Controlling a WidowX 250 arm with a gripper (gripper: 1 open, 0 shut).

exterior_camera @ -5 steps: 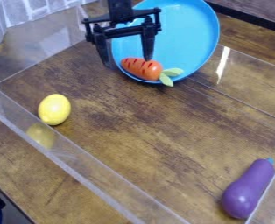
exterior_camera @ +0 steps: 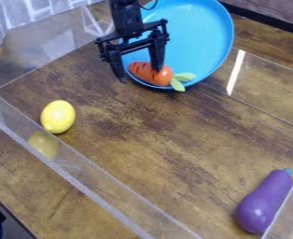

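My black gripper (exterior_camera: 138, 63) is open, one finger reaching down over an orange toy carrot (exterior_camera: 153, 73) with green leaves, the other to the left of it. The carrot lies on a blue plate (exterior_camera: 201, 37) at the back middle, partly behind the fingers. Whether the fingers touch it I cannot tell.
A yellow lemon (exterior_camera: 57, 116) lies on the wooden surface (exterior_camera: 149, 159) at the left, and a purple eggplant (exterior_camera: 261, 201) at the lower right. Clear walls edge the area on the left and right. The middle of the surface is free.
My gripper has moved lower, down toward the plate's left edge. The carrot, plate, lemon and eggplant stay where they were.
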